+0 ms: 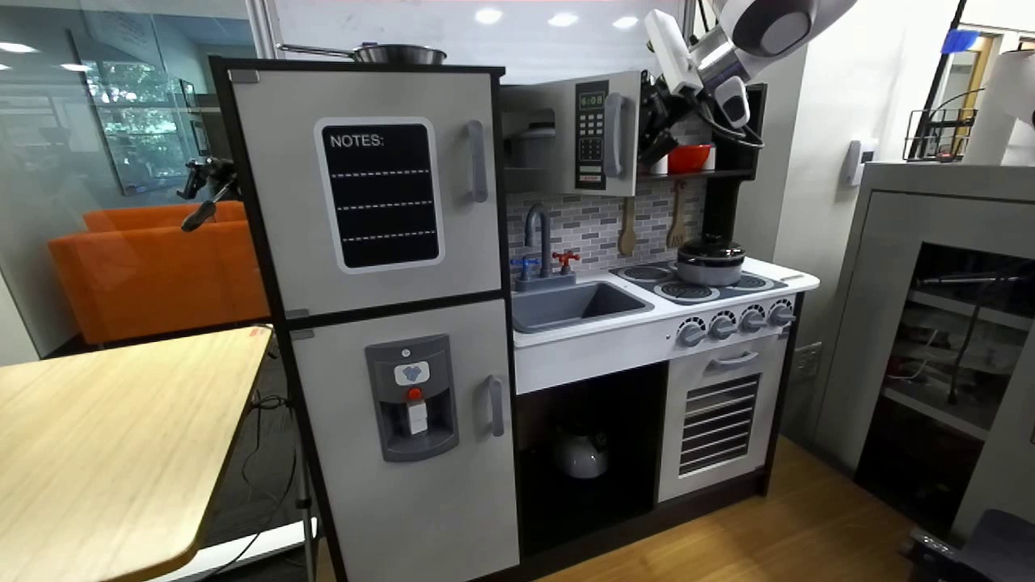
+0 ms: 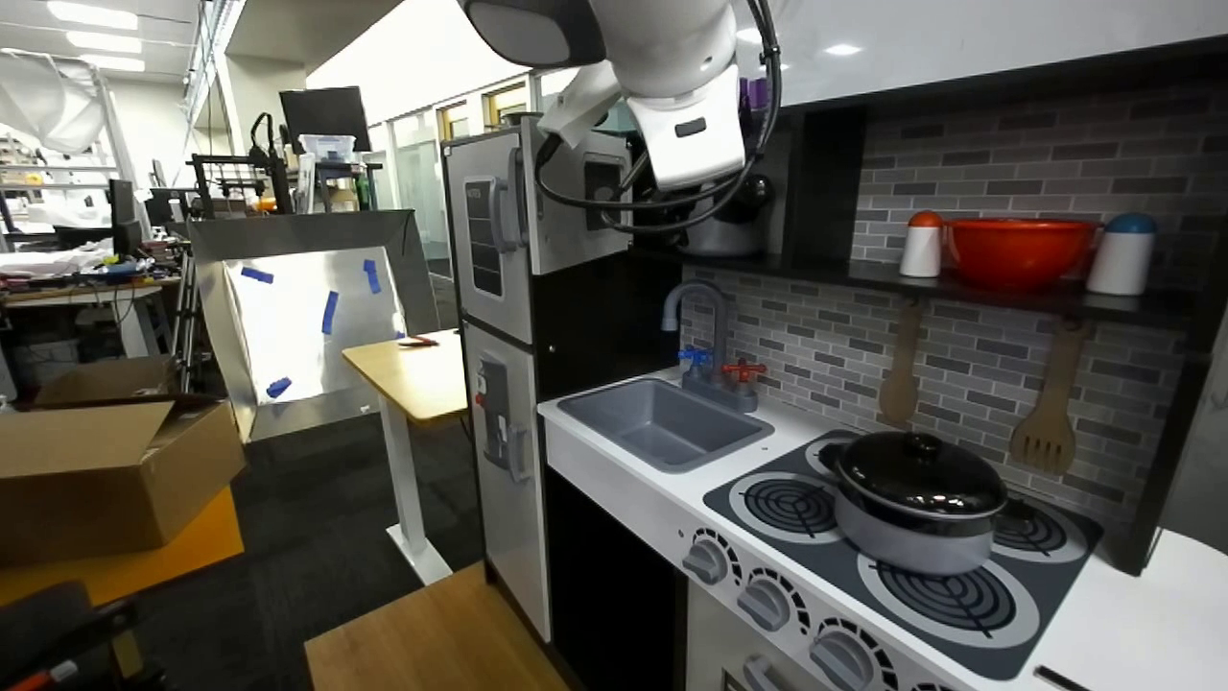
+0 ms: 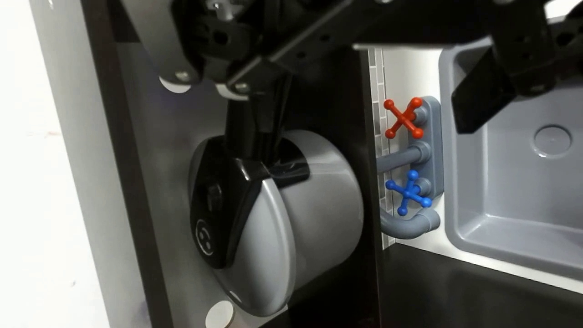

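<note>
A toy grey pot [image 3: 325,213] with a black-and-grey lid [image 3: 262,257] sits inside the microwave, left of centre in the wrist view. My gripper is open, with one finger over the pot's dark handle area and the other above the sink side. Dark parts overlap there, so I cannot tell whether that finger touches the pot. In exterior view 1 the gripper [image 1: 656,121] is partly hidden behind the swung-open microwave door [image 1: 572,131]. Arm and cables block the gripper in exterior view 2, where the pot [image 2: 727,236] shows below them.
Right of the microwave, a shelf holds a red bowl [image 2: 1019,251] between two shakers. A grey sink [image 2: 668,424] lies below, beside a lidded stove pot [image 2: 921,501]. The open door stands close to my gripper.
</note>
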